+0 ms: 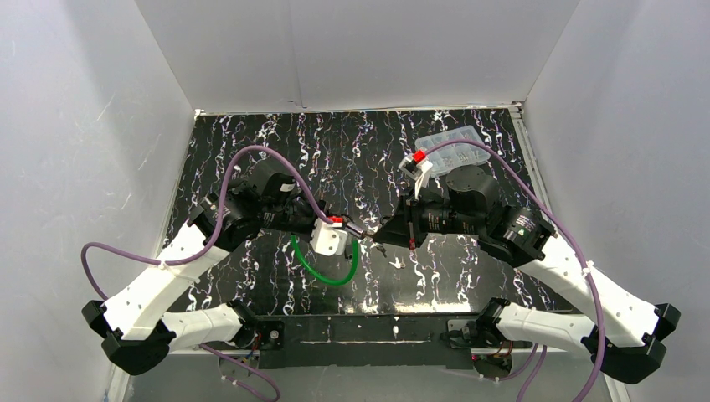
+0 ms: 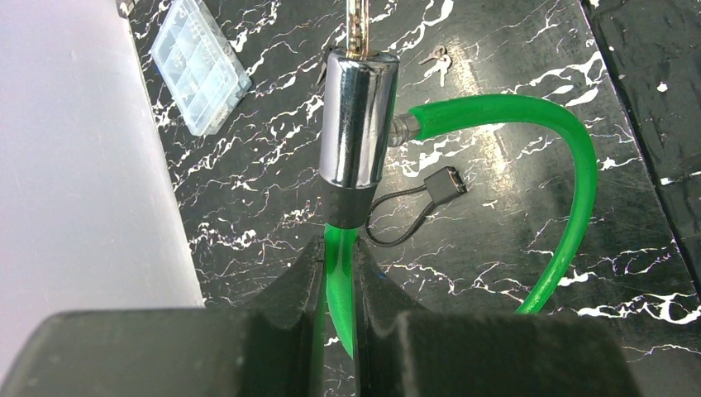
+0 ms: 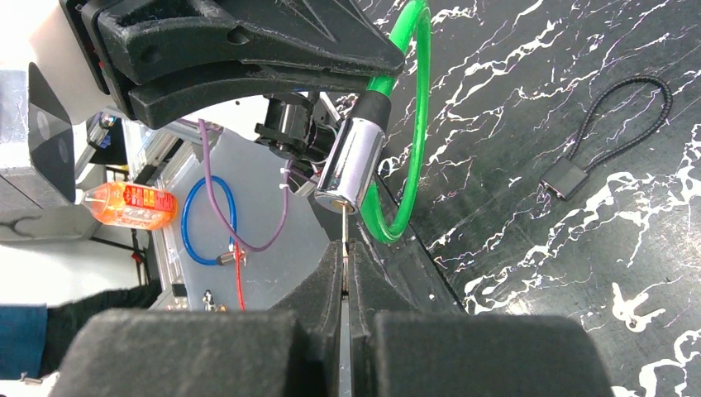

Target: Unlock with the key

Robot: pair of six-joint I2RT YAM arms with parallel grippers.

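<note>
A chrome lock cylinder with a green cable hangs above the table. The cable's metal end sits against the cylinder's side. My left gripper is shut on the green cable, just behind the lock's black collar. From the other side, my right gripper is shut on a thin metal key. The key's blade meets the end face of the lock, at the keyhole; how deep it goes cannot be told. In the top view, the left gripper and right gripper face each other closely.
Loose keys and a black cord loop with a square tag lie on the black marbled table. A clear compartment box stands at the back right. Grey walls enclose the sides and back.
</note>
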